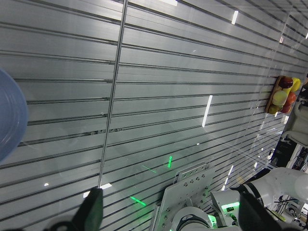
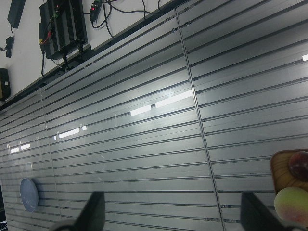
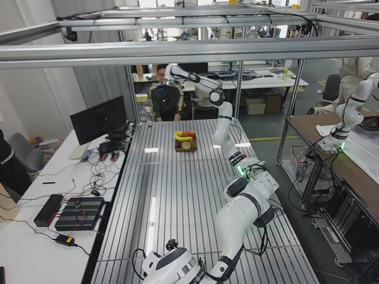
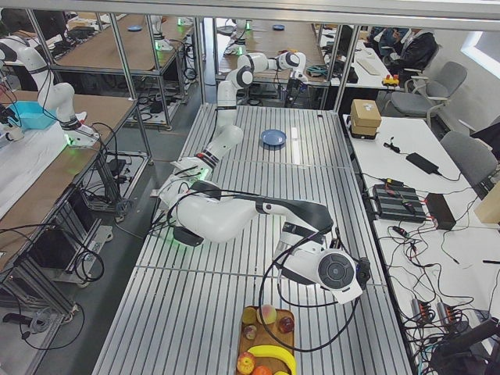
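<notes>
A blue plate (image 4: 273, 137) rests on the slatted metal table at one end. A wooden tray (image 4: 248, 344) of fruit, with a banana (image 4: 273, 353), apples and other round fruit, lies at the other end. Both arms are raised over the table. My left gripper hangs over the table near the plate, its two fingers apart with nothing visible between them. My right gripper is above the table beside the fruit tray, fingers apart and empty.
The middle of the slatted table (image 4: 219, 285) is clear under the arms. A side desk (image 3: 35, 248) along it holds a monitor, power boxes and cables. An overhead aluminium frame spans the workspace.
</notes>
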